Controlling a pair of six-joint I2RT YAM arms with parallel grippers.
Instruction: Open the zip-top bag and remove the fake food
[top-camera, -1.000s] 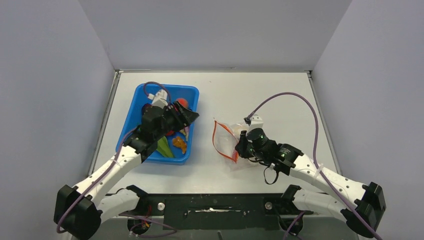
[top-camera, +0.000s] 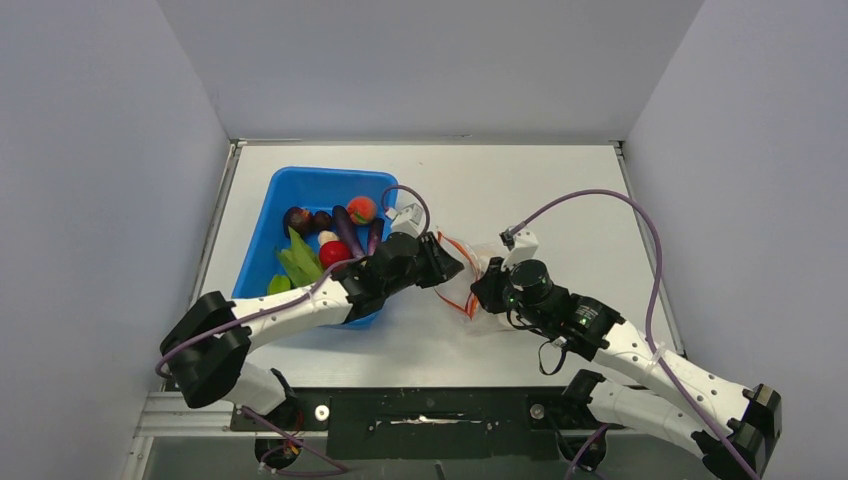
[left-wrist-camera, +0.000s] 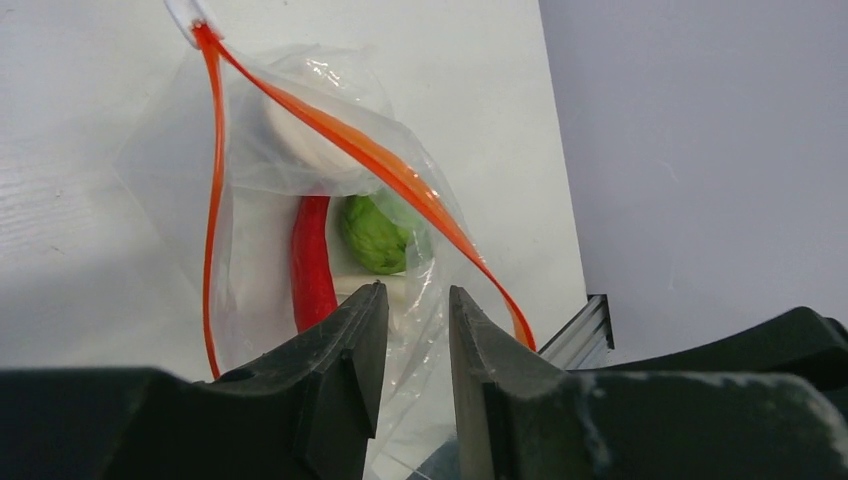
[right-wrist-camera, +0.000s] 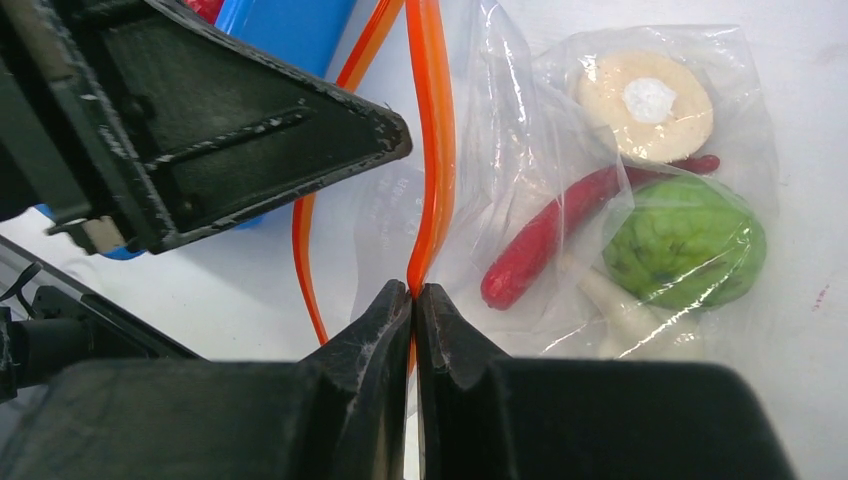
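The clear zip top bag (left-wrist-camera: 270, 190) has its orange-rimmed mouth spread apart, facing my left gripper. Inside it, the right wrist view shows a red pepper-like piece (right-wrist-camera: 545, 240), a green round vegetable (right-wrist-camera: 690, 240), a cream ring with a white middle (right-wrist-camera: 648, 105) and a pale long piece (right-wrist-camera: 625, 305). My right gripper is shut on the orange rim (right-wrist-camera: 432, 150) of the bag. At the bag's mouth, my left gripper is part open, its fingertips apart with no food between them. Its dark finger (right-wrist-camera: 330, 140) also shows in the right wrist view.
A blue bin (top-camera: 262, 230) on the left holds several fake foods, among them a red tomato (top-camera: 334, 253) and a dark eggplant (top-camera: 347, 228). The white table (top-camera: 500, 180) is bare behind the bag and at its far right.
My left gripper has moved right, from over the blue bin to the bag's mouth. The right gripper has shifted slightly right, still on the rim, and the bag's mouth has moved with it.
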